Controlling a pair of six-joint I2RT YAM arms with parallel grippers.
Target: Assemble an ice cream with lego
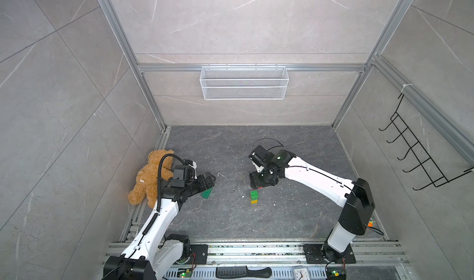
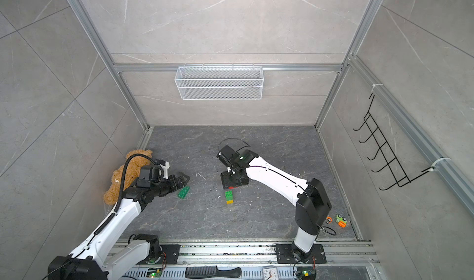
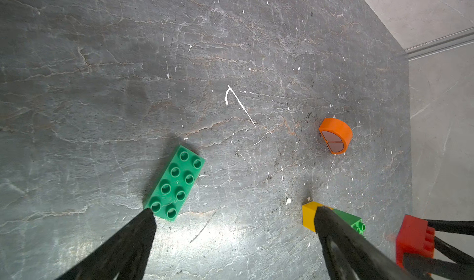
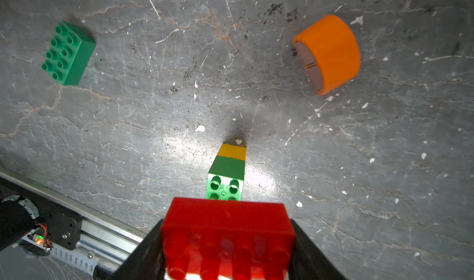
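Raised above the table, a red brick [image 4: 227, 230] is held by my right gripper [image 1: 259, 186], which is shut on it. Beyond it in the right wrist view stands a stack of a green brick [image 4: 228, 167] on a yellow brick [image 4: 232, 151]. An orange half-round brick [image 4: 333, 53] lies on the table there, hidden under the right arm in the top left view. Another green brick [image 3: 175, 183] lies flat, studs up, below my left gripper. That gripper is open, its fingers [image 3: 123, 245] wide apart with nothing between them.
A brown teddy bear [image 1: 146, 179] leans at the left wall beside the left arm. Small toys, one orange and green [image 2: 340, 220], lie near the right arm's base. A white wire basket [image 1: 244, 82] hangs at the back. The far table is clear.
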